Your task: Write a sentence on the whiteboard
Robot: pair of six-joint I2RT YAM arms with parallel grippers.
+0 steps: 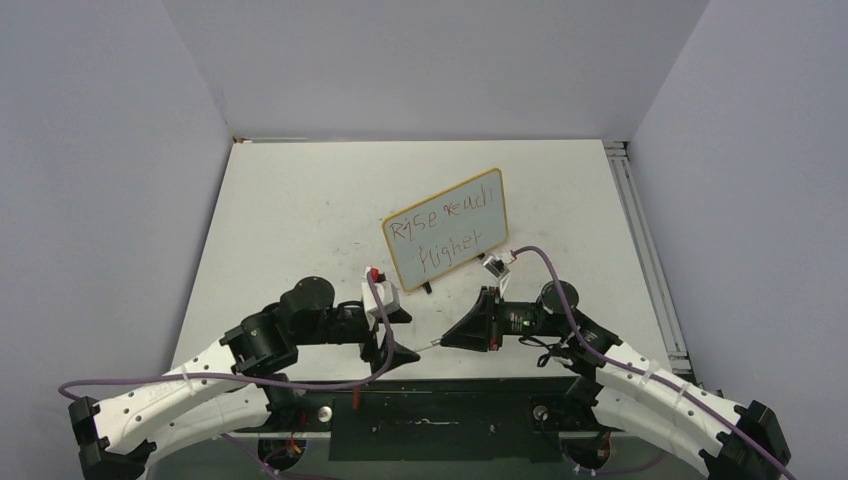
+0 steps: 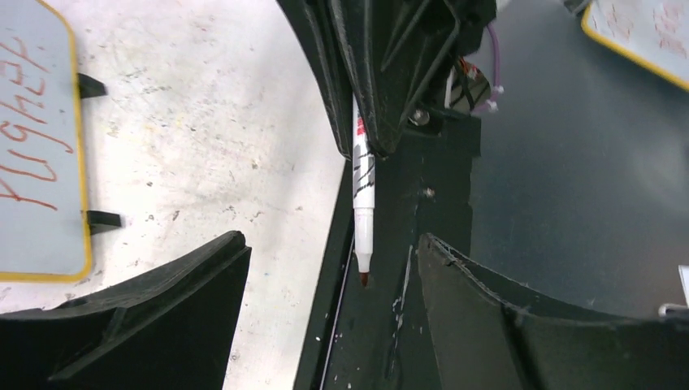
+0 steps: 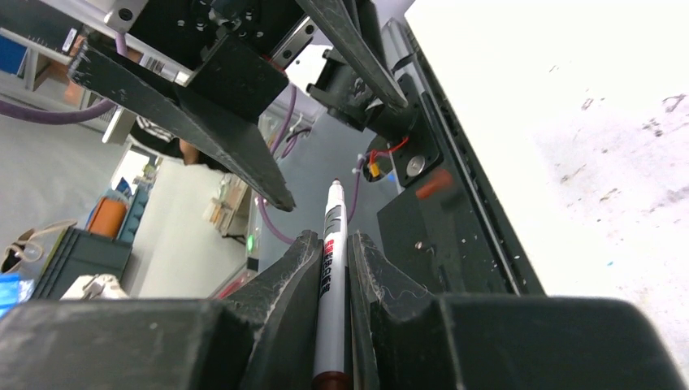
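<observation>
My right gripper [image 1: 446, 341] is shut on a slim white marker [image 2: 363, 183], whose dark red nib is bare and points toward my left gripper [image 1: 409, 336]. The left fingers [image 2: 191, 284] are spread wide, with the nib in line with the gap and nothing gripped. A blurred orange-red piece [image 3: 435, 184], likely the cap, shows low by the table's front edge; the top view has a small red spot [image 1: 356, 397] there. The yellow-framed whiteboard [image 1: 440, 213] stands tilted on the table, bearing red handwriting that looks like "Rise reach Higher".
The white table [image 1: 290, 210] is bare around the board apart from small stains. Black feet [image 1: 427, 287] jut from the board's lower edge. Purple cables [image 1: 200, 378] run along both arms, and grey walls close off the sides and back.
</observation>
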